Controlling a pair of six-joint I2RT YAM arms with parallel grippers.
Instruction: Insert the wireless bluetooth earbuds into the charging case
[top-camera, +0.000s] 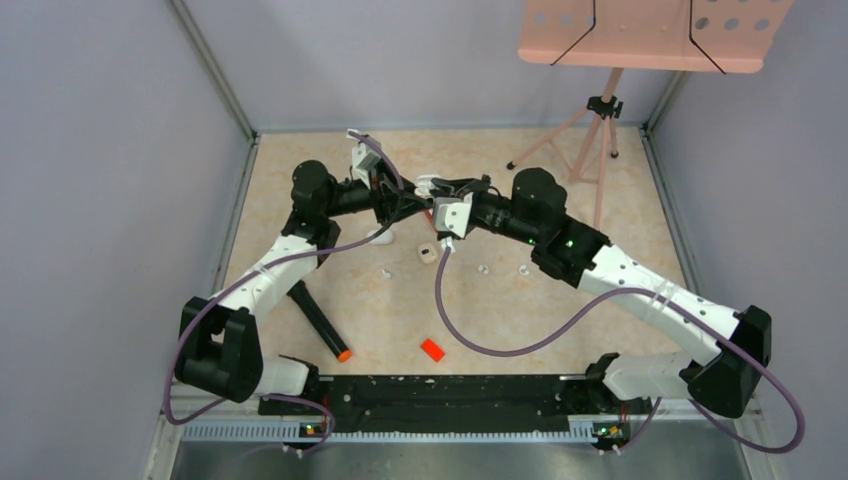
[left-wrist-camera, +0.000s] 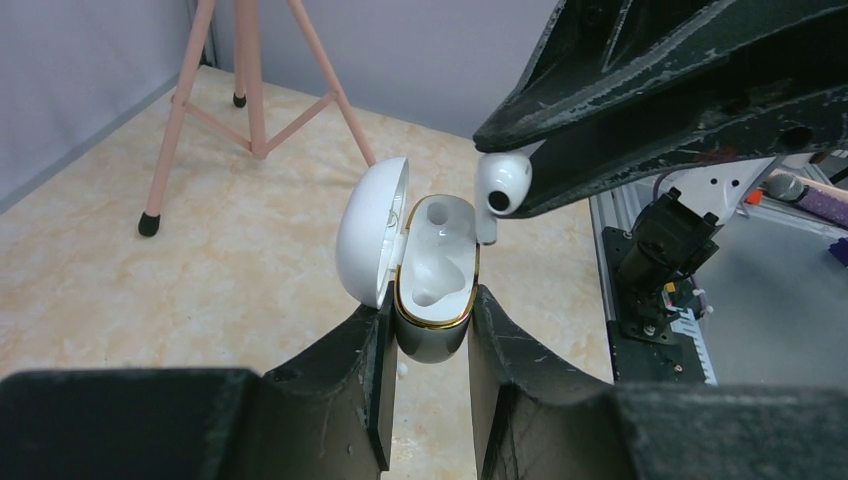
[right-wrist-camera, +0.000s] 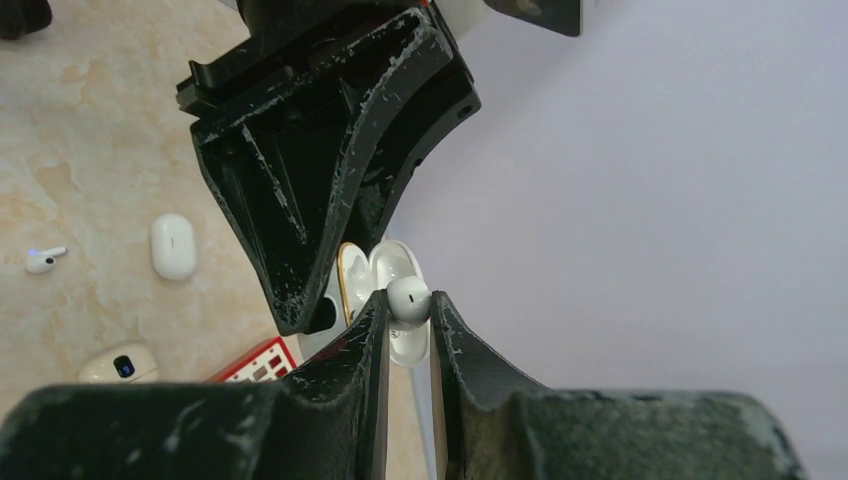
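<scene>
The open white charging case, with a gold rim and two empty-looking wells, is held upright in my left gripper, lid standing open on its left. My right gripper is shut on a white earbud, which hangs at the case's upper right corner, stem down, beside the wells. In the top view both grippers meet above the middle of the table. In the right wrist view the case is partly hidden behind the earbud and the left gripper.
Small white pieces, a beige object, a red block and a black cylinder lie on the table. A pink tripod stand is at the back right.
</scene>
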